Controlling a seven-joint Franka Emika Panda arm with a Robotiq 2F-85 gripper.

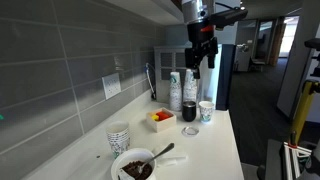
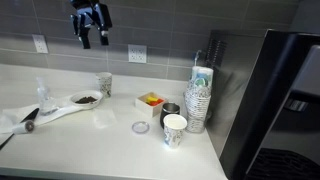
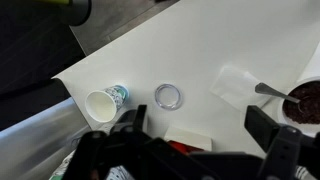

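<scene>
My gripper (image 1: 203, 67) hangs high above the white table, its two fingers well apart and nothing between them. From exterior view 2 the gripper (image 2: 95, 42) is up at the back left, above the bowl. A white bowl (image 2: 87, 104) holds dark brown stuff; in the wrist view its dark contents (image 3: 303, 104) lie at the right edge, with a spoon (image 3: 270, 91) reaching in. Near the middle of the wrist view lies a clear round ring or lid (image 3: 168, 96). A white patterned cup (image 3: 103, 105) stands left of it, partly beside the left finger.
A small box (image 2: 146, 108) with red and yellow items stands near the wall, beside a dark metal mug (image 2: 169, 113). Tall cup stacks (image 2: 197, 105) rise at the right; a shorter stack (image 1: 118, 138) is behind the bowl. The table's front (image 2: 100, 155) is mostly clear.
</scene>
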